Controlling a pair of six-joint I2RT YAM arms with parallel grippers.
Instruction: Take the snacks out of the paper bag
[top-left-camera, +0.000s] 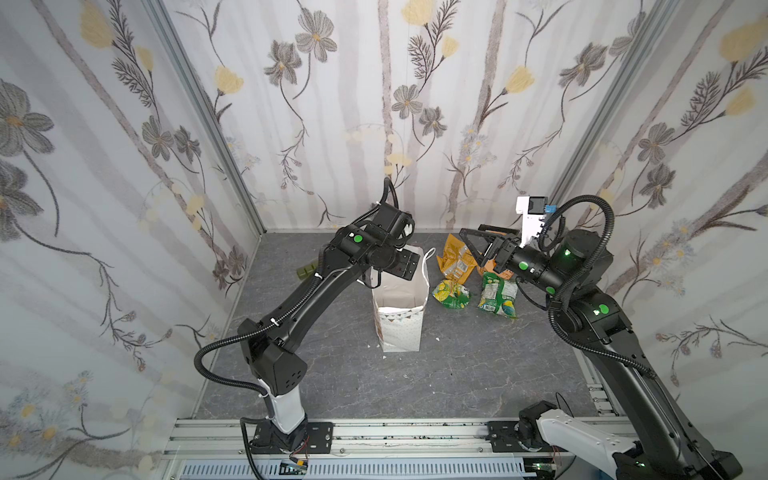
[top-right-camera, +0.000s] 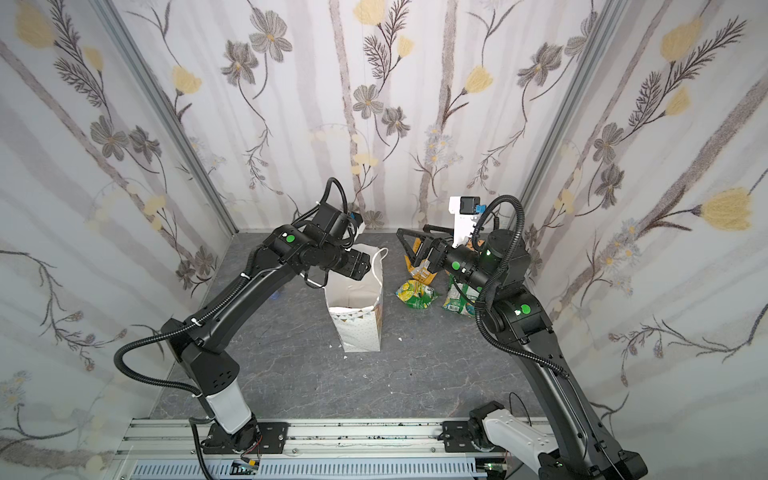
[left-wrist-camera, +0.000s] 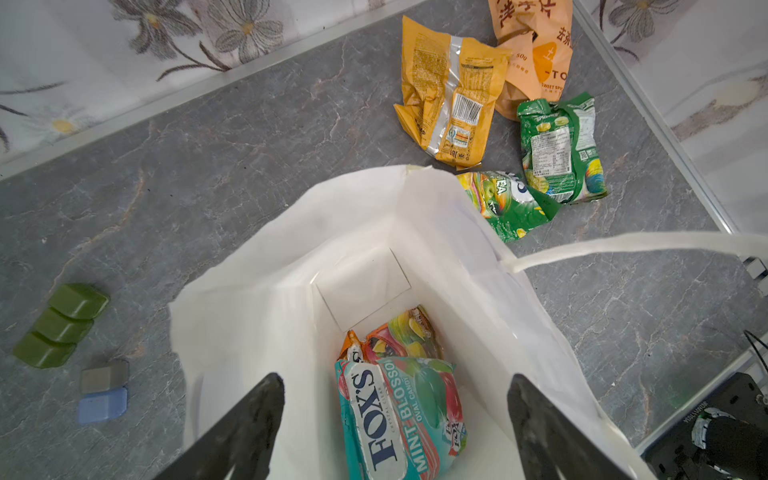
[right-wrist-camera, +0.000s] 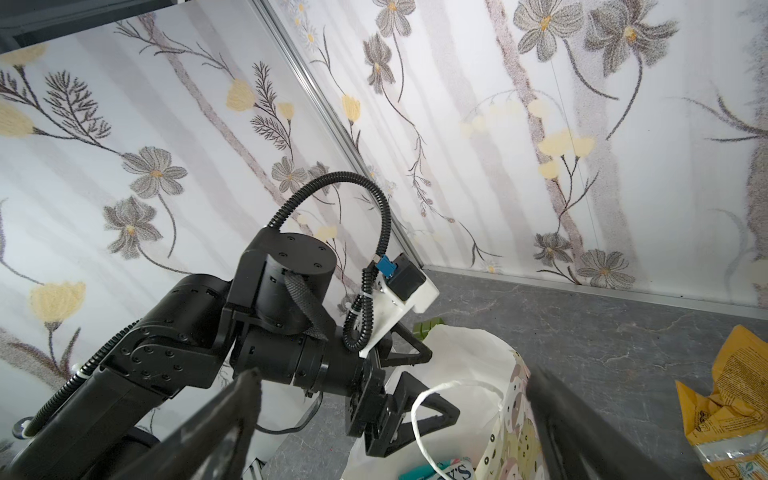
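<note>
The white paper bag stands upright with its mouth facing up. Deep inside it lie a teal FOX'S candy packet and a red-and-yellow packet, partly covered by it. My left gripper is over the bag's mouth, its two fingers apart on either side of the packets and nothing between them. From the right wrist view, the left fingers show apart at the bag's opening. My right gripper is held up to the bag's right, open and empty.
Right of the bag lie a yellow-orange packet, an orange packet, a green packet and a yellow-green packet. On the left lie a green snack piece and a grey-blue item. A bag handle sticks out rightward.
</note>
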